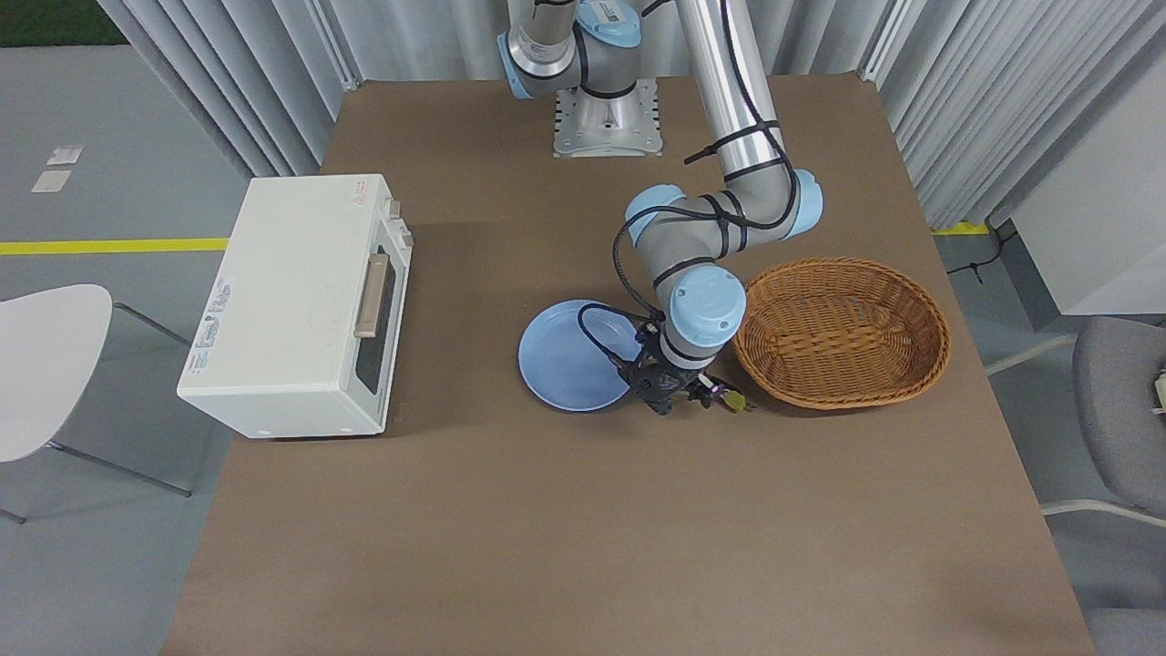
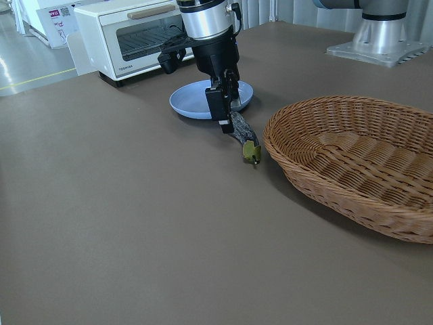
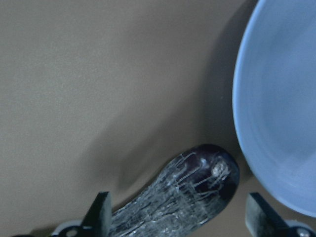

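My gripper stands open just over a dark purple, wrapped eggplant (image 3: 177,197), with one finger on each side of it in the wrist view. The eggplant lies on the table beside a blue plate (image 3: 281,94). In the left view its green stem end (image 2: 251,152) pokes out beside my gripper (image 2: 225,118); in the front view the gripper hides most of it. Whether the fingers touch it I cannot tell.
A wicker basket (image 1: 842,333) stands to the right of the plate, close to the eggplant. A white toaster oven (image 1: 284,295) is at the left. The front of the table (image 1: 612,547) is clear.
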